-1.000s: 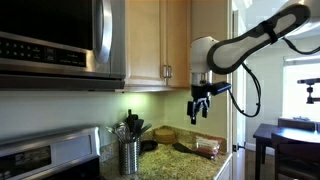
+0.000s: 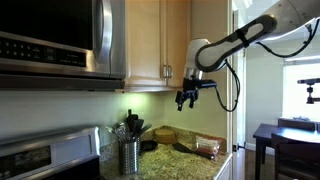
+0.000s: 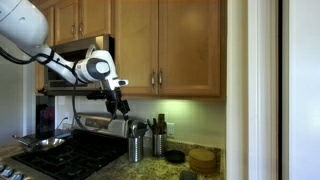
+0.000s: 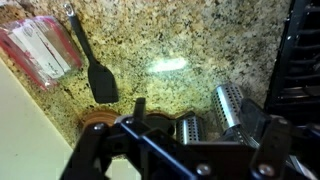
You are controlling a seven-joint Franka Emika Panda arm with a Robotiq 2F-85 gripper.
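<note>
My gripper (image 2: 187,103) hangs in the air above the granite counter, well clear of everything on it. In the wrist view its dark fingers (image 4: 139,106) are spread apart, with nothing between them. A black spatula (image 4: 101,82) lies flat on the counter (image 4: 150,45). Beside it, toward the corner of that view, rests a clear package with white and red contents (image 4: 42,48). Perforated metal utensil holders (image 3: 135,149) stand near the back wall, with dark utensils upright in them.
A round brown wooden basket (image 3: 203,161) and a low black dish (image 3: 175,156) sit by the wall. The black stove (image 3: 80,148) with a pan (image 3: 42,143) lies alongside. Wall cabinets (image 2: 145,45) and a microwave (image 2: 60,38) hang overhead. Mid-counter is bare.
In exterior view 1 the arm and gripper have shifted left and somewhat up. The items on the counter look unmoved.
</note>
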